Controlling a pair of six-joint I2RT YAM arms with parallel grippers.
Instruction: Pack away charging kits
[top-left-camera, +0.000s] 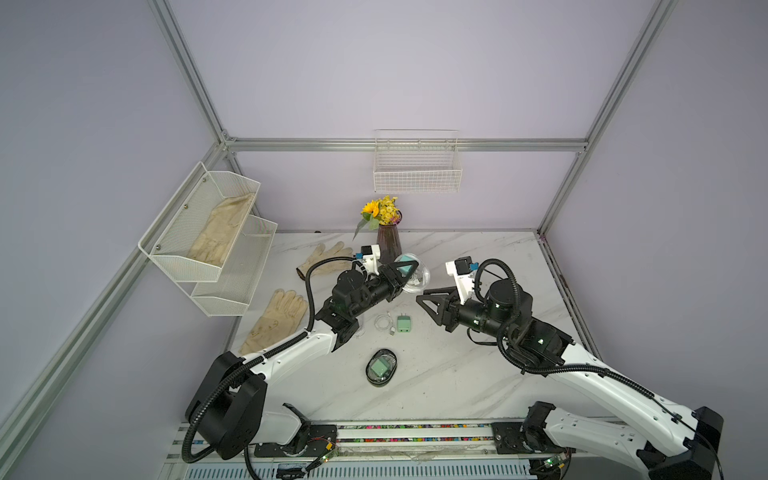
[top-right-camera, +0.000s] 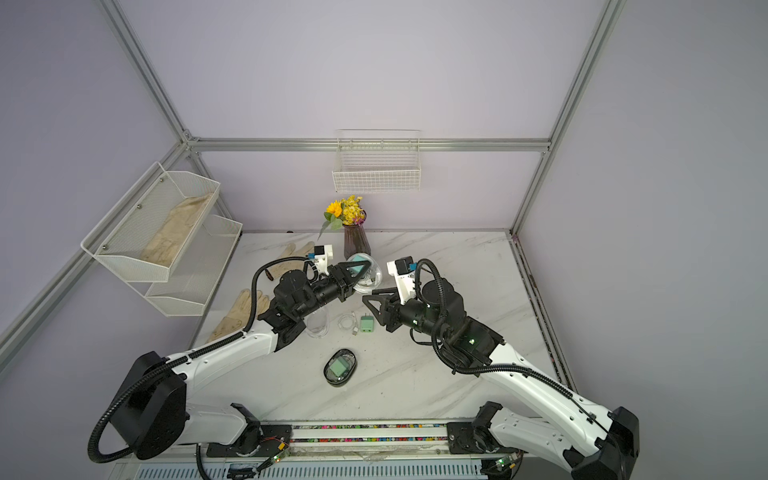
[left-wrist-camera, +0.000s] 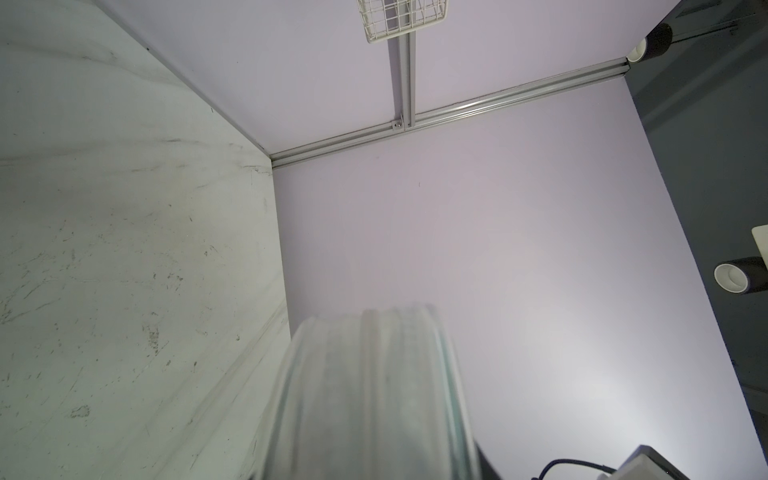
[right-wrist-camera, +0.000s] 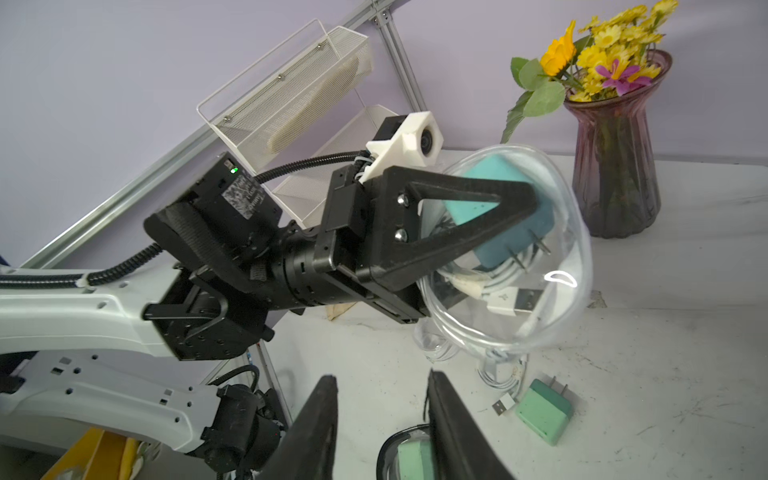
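Observation:
My left gripper is shut on a clear round container (right-wrist-camera: 577, 240), holding it tilted in the air. Inside are a teal charger (right-wrist-camera: 524, 228) and a white cable (right-wrist-camera: 516, 301). In the left wrist view, a blurred pale container (left-wrist-camera: 368, 400) fills the bottom centre. My right gripper (top-left-camera: 421, 301) is open just right of and below it, nothing between its fingers. On the table lie a green charger (right-wrist-camera: 546, 410) and, beside it, a coiled white cable (top-left-camera: 384, 322). Nearer the front sits a black oval case (top-left-camera: 381, 367) with a green block inside.
Another clear round item (top-right-camera: 317, 322) lies on the table by my left arm. A flower vase (right-wrist-camera: 614, 160) stands behind the held container. Tan gloves (top-left-camera: 277, 318) lie at the left, below white wall baskets (top-left-camera: 240, 264). The table's right side is clear.

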